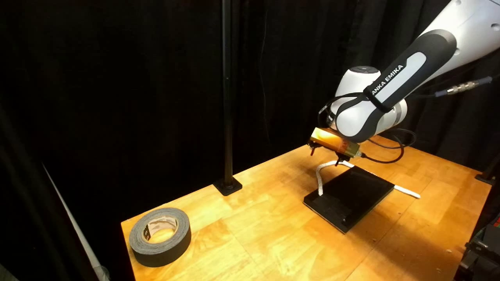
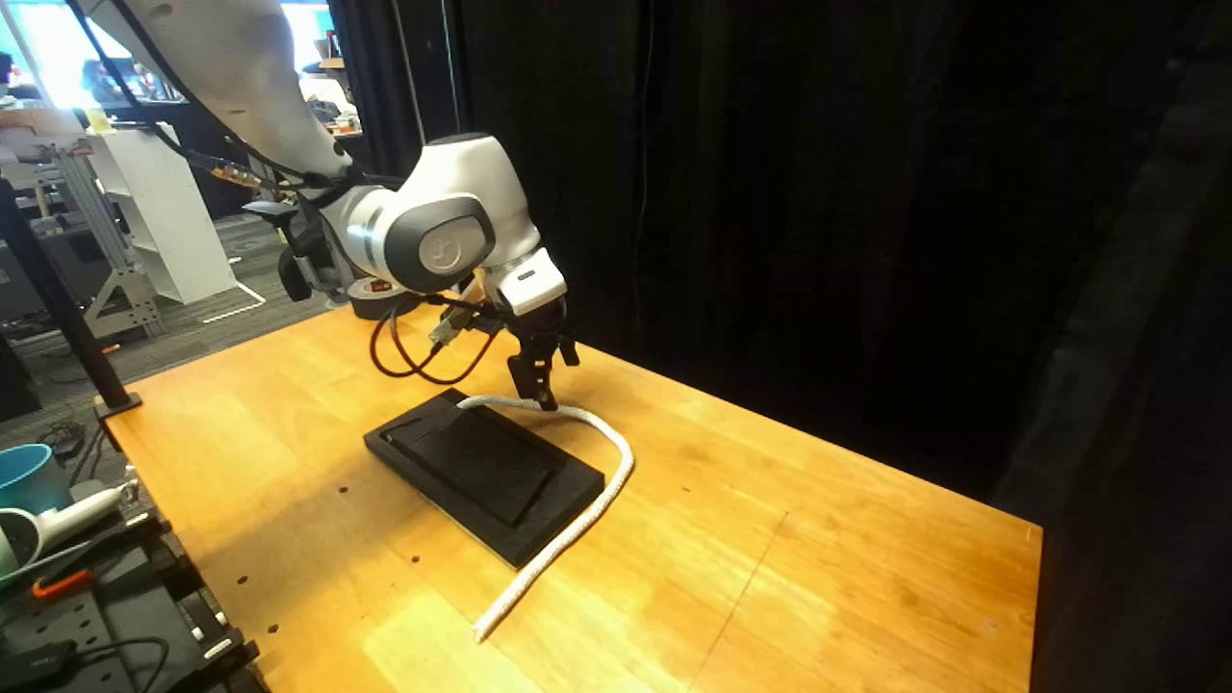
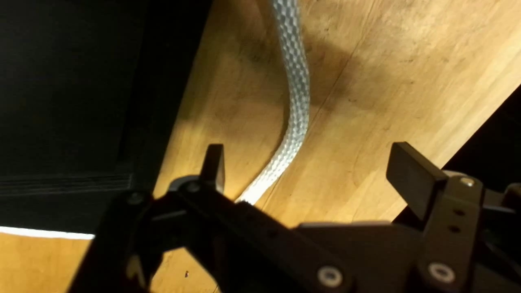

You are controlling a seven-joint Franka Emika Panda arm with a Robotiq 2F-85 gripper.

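Observation:
A white braided rope [image 2: 621, 456] curves around one corner of a flat black rectangular tray [image 2: 554, 497], with one end resting at the tray's edge and the other on bare table. Above the rope's bend hangs my gripper [image 1: 325, 156], pointing down with its fingers wide apart. In the wrist view, the rope [image 3: 296, 92] runs down between the spread fingers, nearer the left one, and nothing is gripped. The black tray [image 3: 73, 97] fills the upper left there. Part of the rope is hidden behind the gripper's body.
A roll of grey tape [image 1: 183, 234] lies at the table's near left corner in exterior view 1. A black pole [image 1: 227, 117] stands on a base at the table's back edge. Much of the wooden table [image 2: 808, 554] is clear.

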